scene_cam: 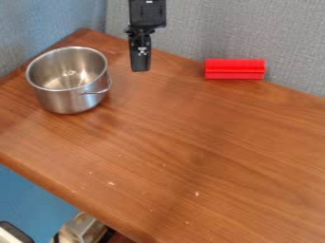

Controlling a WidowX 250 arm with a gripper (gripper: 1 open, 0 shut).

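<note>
My black gripper [141,60] hangs at the back of the wooden table, just right of and a little above a steel pot [70,90] with a wire handle, apart from it. The fingers show as one dark narrow shape, so I cannot tell how far they are parted or whether anything is between them. A red block [235,69] lies at the back right against the grey padded wall.
The middle and front of the table [203,161] are clear. Blue-grey padding stands behind and to the left. The table's front left edge drops to a blue floor with some metal hardware [80,231].
</note>
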